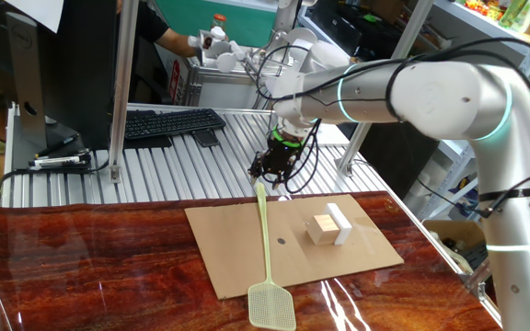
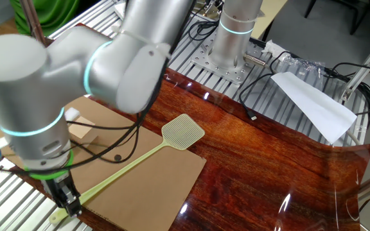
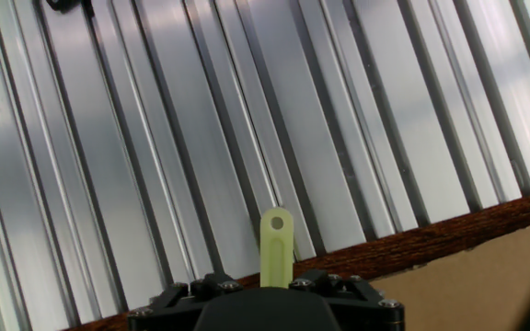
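Observation:
A pale yellow-green fly swatter (image 1: 265,241) lies across the cardboard, its mesh head past the board's near edge and its handle toward the slatted metal surface. At the handle's end is my gripper (image 1: 258,175), low and pointing down. From the other side, the gripper (image 2: 74,209) covers part of the handle, and the handle's tip (image 2: 58,217) sticks out beyond it. In the wrist view the holed handle end (image 3: 277,241) rises between the two black finger assemblies. The fingertips' contact with the handle is hidden, so grip or gap cannot be told.
A wooden block (image 1: 321,230) stands against a white block (image 1: 339,222) on the cardboard sheet (image 1: 228,267), right of the swatter. A keyboard (image 1: 175,123) sits on the metal slats behind. The glossy wooden tabletop (image 1: 90,262) is bare at left.

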